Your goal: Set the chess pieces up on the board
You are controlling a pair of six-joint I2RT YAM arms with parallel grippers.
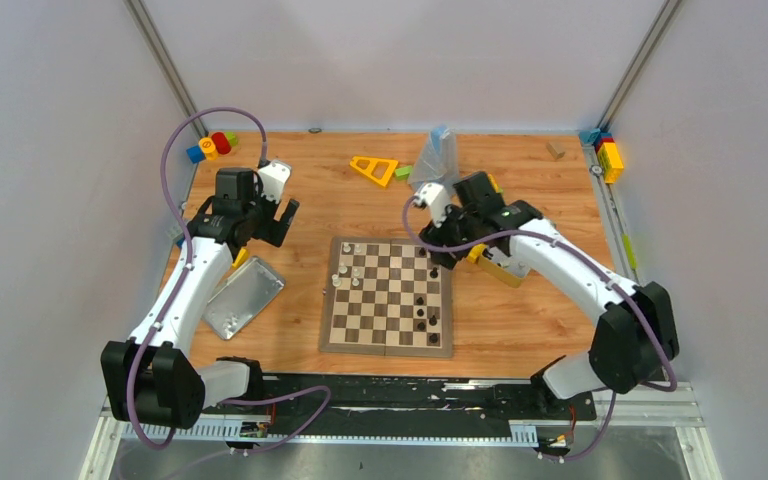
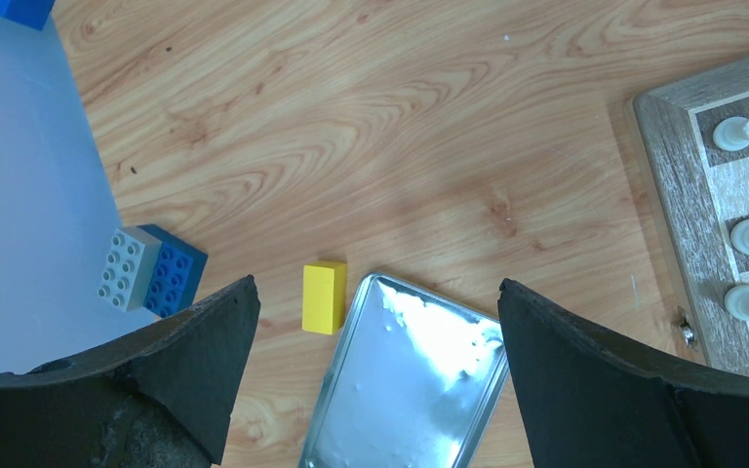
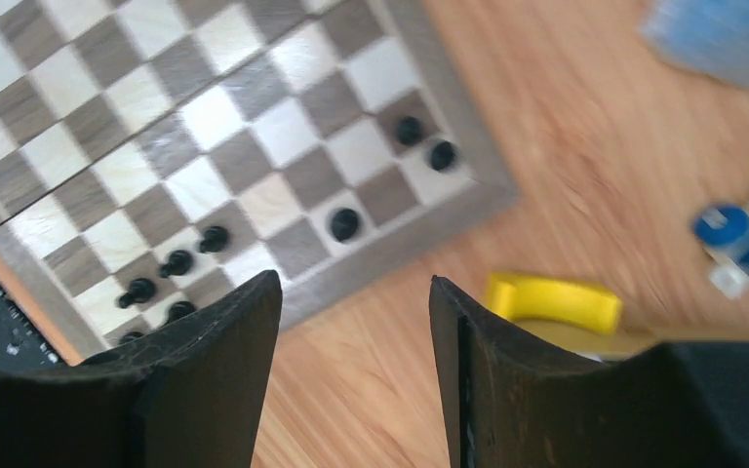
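Observation:
The chessboard [image 1: 330,340] lies in the middle of the table. Several white pieces [image 1: 336,281] stand along its left side, three of them also showing at the edge of the left wrist view. On the board's right side stand several black pieces [image 1: 433,320]; in the right wrist view another black piece [image 3: 344,224] stands near the rim. Above the board's right edge, my right gripper is open and empty. My left gripper hangs open over the table left of the board, nothing between its fingers. A box of loose pieces [image 1: 505,275] is partly hidden under the right arm.
A shiny metal tray [image 1: 245,298] lies on the left with a yellow block [image 2: 324,297] by its corner. Behind the board are a yellow triangle [image 1: 373,170] and a clear blue bag [image 1: 437,160]. Bare table separates the tray from the board.

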